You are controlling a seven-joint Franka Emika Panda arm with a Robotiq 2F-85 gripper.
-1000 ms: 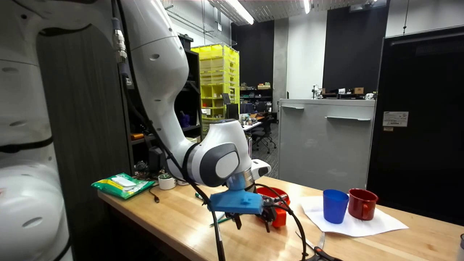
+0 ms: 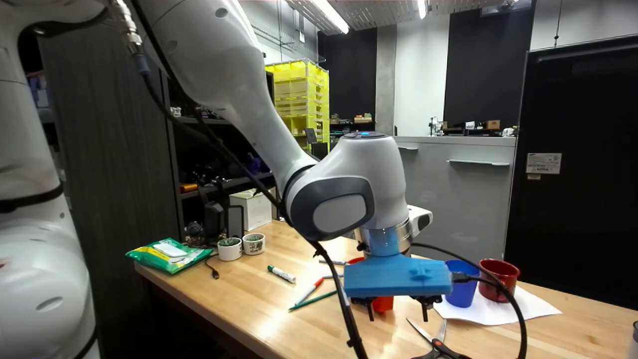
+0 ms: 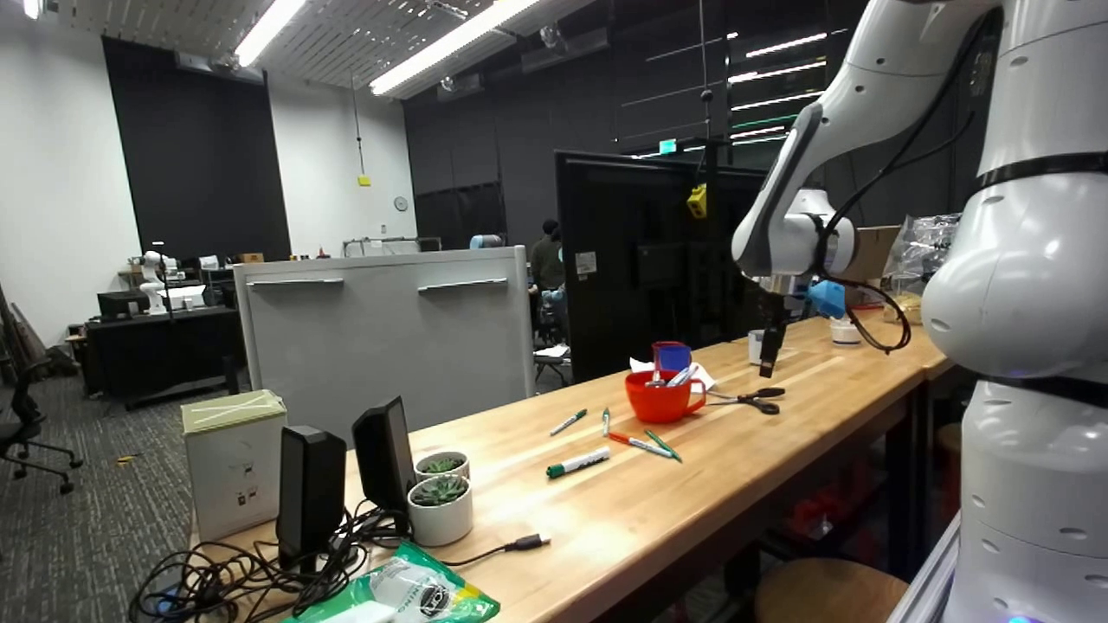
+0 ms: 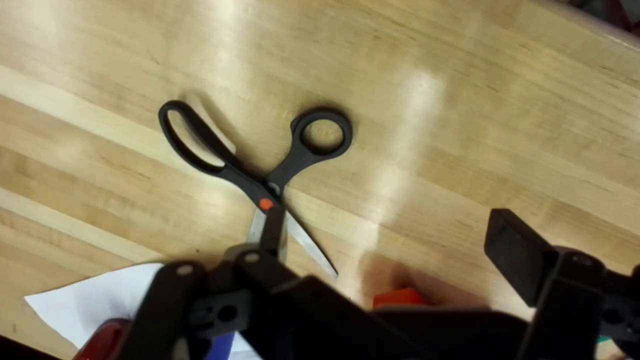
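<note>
My gripper stands open above the table, its two fingers wide apart and nothing between them. In the wrist view, black-handled scissors lie on the wood with their blades spread, and one fingertip overlaps the blades near the pivot. A large red mug holds some pens or tools; from the wrist only a small orange-red part of it shows at the bottom. Behind the gripper are a blue cup and a dark red mug on a white sheet of paper.
Several markers, including a green-capped one, lie loose on the table. Two small potted plants, black speakers, cables and a green packet occupy the far end. Bare wood surrounds the scissors' handles.
In exterior view 1 my arm has swung to the right, away from the markers and across the large red mug, bringing the gripper nearer the scissors. The table objects look unmoved.
</note>
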